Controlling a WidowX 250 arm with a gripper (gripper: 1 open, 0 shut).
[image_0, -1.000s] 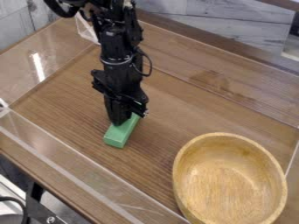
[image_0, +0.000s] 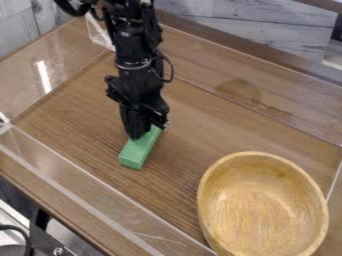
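A green block (image_0: 140, 148) lies on the wooden table near the middle of the camera view. The black gripper (image_0: 142, 128) is over its upper end, pointing down, with the fingers at or just above the block. The dark fingers overlap the block, so whether they touch it or how wide they stand is unclear.
A large yellow bowl (image_0: 262, 210) stands at the lower right. The wooden table (image_0: 254, 110) is bare to the right and behind. A white edge runs along the left side, and a marble-patterned wall is at the back.
The gripper has shifted slightly over the block. The block stays in about the same place.
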